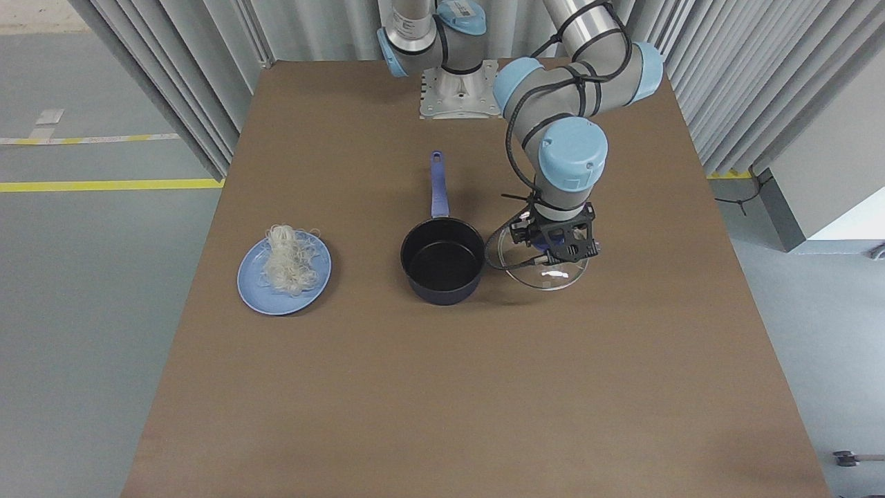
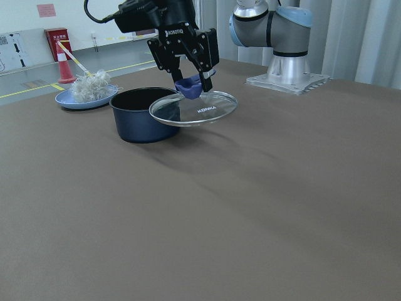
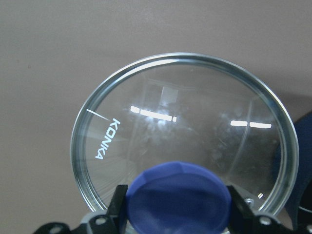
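Note:
My gripper is shut on the blue knob (image 3: 178, 195) of a glass pot lid (image 3: 122, 156). In the camera left view the lid (image 2: 169, 110) hangs in the air beside the dark pot (image 2: 135, 125), partly overlapping it in that view. In the front view the pot (image 1: 442, 265), with its blue handle (image 1: 440, 187) toward the back, stands uncovered, and the lid (image 1: 547, 278) is to its right under the gripper. A blue plate (image 1: 257, 294) holding white noodle-like strands (image 1: 290, 261) sits left of the pot.
The brown table (image 1: 473, 398) is clear in front and to the right. The robot's white base (image 1: 458, 99) stands at the back edge. Curtains line the back.

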